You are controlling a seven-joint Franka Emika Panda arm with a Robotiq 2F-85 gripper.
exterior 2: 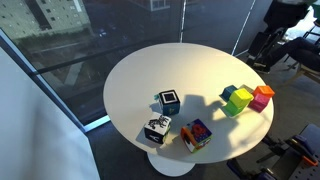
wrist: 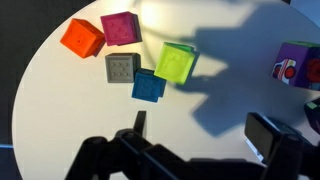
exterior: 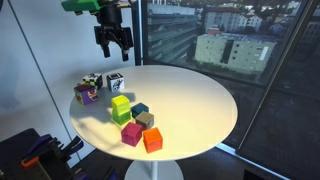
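Note:
My gripper (exterior: 116, 54) hangs well above the back left of the round table, open and empty between its fingers. Below it in exterior view 1, a yellow-green cube (exterior: 121, 103) rests on a green cube (exterior: 122, 117). Close to that stack are a blue cube (wrist: 148, 86), a grey cube (wrist: 122, 68), a magenta cube (wrist: 121, 28) and an orange cube (wrist: 83, 38). From above, the yellow-green cube (wrist: 175, 62) hides most of the green one. No cube touches the gripper.
Larger patterned cubes stand apart from the small ones: a purple one (exterior 2: 196, 135), a black-and-white one (exterior 2: 157, 128) and a dark one with a white square (exterior 2: 169, 102). Much of the white table (exterior: 195, 95) is bare on the right in exterior view 1.

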